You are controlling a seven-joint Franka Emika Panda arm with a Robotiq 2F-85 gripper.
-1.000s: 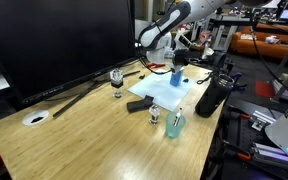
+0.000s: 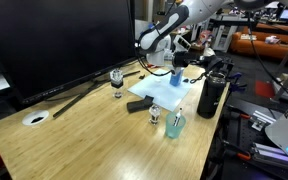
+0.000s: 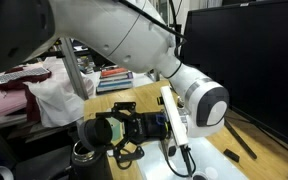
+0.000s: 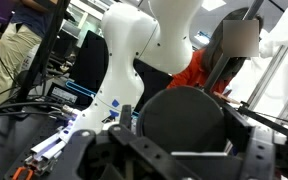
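Note:
My gripper (image 3: 126,132) is up in the air at the right end of the table, just above a tall black canister (image 2: 212,93). A dark round object (image 4: 182,122) fills the space between its fingers in the wrist view. In exterior view 2 this object looks like the canister's tilted dark lid. Whether the fingers press on it cannot be made out. Below it, the canister's pale rim (image 3: 84,153) shows, partly hidden. A blue cup (image 2: 177,77) stands on white paper (image 2: 164,92).
A greenish cup (image 2: 175,125) with a utensil in it stands near the front edge, beside a small white-and-dark item (image 2: 155,115). A black block (image 2: 139,104) and another small item (image 2: 117,80) lie farther left. The left tabletop is mostly clear.
The gripper end of the arm looks slightly shifted near the black canister. Everything on the table stays where it was.

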